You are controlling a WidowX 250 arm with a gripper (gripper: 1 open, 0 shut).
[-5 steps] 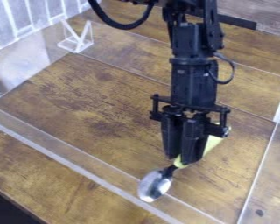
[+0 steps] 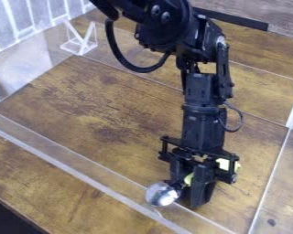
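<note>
My black gripper (image 2: 193, 183) is down at the floor in the lower right of the camera view, over a spoon (image 2: 163, 192). The spoon's silver bowl points to the lower left, and its handle runs under the fingers, hidden there. The pale yellow handle (image 2: 230, 166) shows behind the gripper on the right, mostly covered by it. I cannot tell from this view whether the fingers are shut on the handle.
The wooden surface (image 2: 76, 119) is clear to the left. Clear plastic strips cross it along the front and right. A clear plastic bracket (image 2: 81, 41) and a pale wall stand at the back left.
My gripper has moved lower and nearer, over the spoon's yellow handle, hiding more of it. The spoon's bowl has shifted slightly right and up.
</note>
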